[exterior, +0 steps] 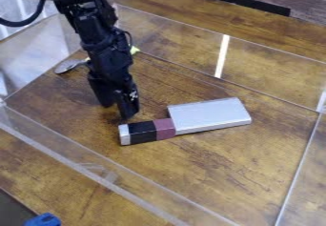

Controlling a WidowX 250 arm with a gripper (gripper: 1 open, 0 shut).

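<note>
My black gripper [117, 106] reaches down from the top left to just above the wooden table, beside and behind a short bar [145, 131] with a silver end, a black middle and a maroon section. The dark fingers are hard to make out, with nothing visible between them. A silver rectangular blade [209, 115] lies to the right, joined to the maroon end of the bar, which is its handle.
A small metal object [74, 65] lies behind the arm at left, with something yellow-green near it. Clear panels border the area. A blue object [42, 219] sits at the bottom-left corner. The table's right and front are clear.
</note>
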